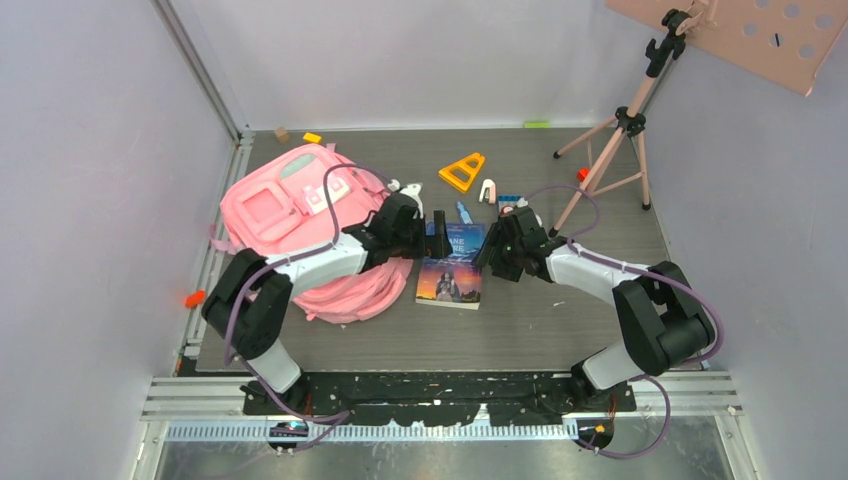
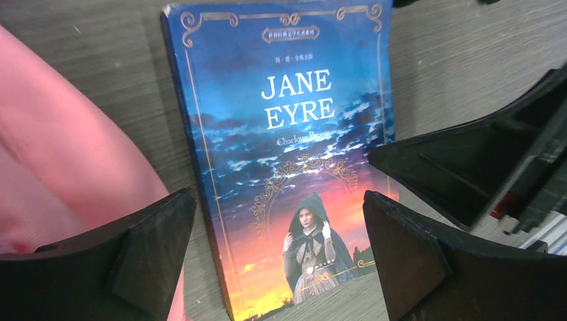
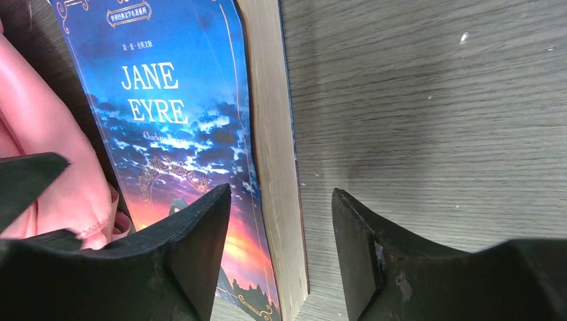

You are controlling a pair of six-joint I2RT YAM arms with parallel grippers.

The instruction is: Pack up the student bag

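Observation:
A Jane Eyre paperback lies flat, cover up, on the grey table between both arms. The pink bag rests closed-looking at the left, just beside the book. Over the book's left side hovers my left gripper, open; its fingers frame the spine side and lower cover in the left wrist view, apart from each other. At the book's right edge, my right gripper is open, one finger above the cover and the other past the page edge. Nothing is held; contact with the book cannot be told.
Behind the book are a yellow triangular piece, a small white-and-pink item and a blue tube. A pink tripod stands at the back right. The table right of the book is bare.

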